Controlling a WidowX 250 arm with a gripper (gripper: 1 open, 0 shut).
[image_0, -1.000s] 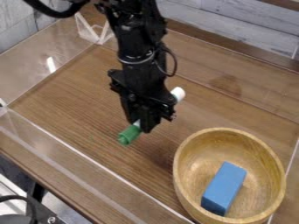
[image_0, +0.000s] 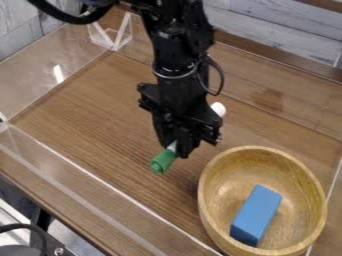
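The black arm hangs from the top centre, its gripper (image_0: 175, 140) low over the wooden table. The gripper is shut on a green object (image_0: 163, 160), which shows below the fingers; the fingertips themselves are hard to make out.
A wooden bowl (image_0: 218, 200) with a blue block (image_0: 257, 213) in it sits at the lower right, close to the gripper. The held object's small white end shows behind the arm. The table's left and front are clear. Black cables show at the bottom left.
The arm and gripper have moved rightward, toward the bowl, with the green object moving along. The bowl and blue block have not moved.
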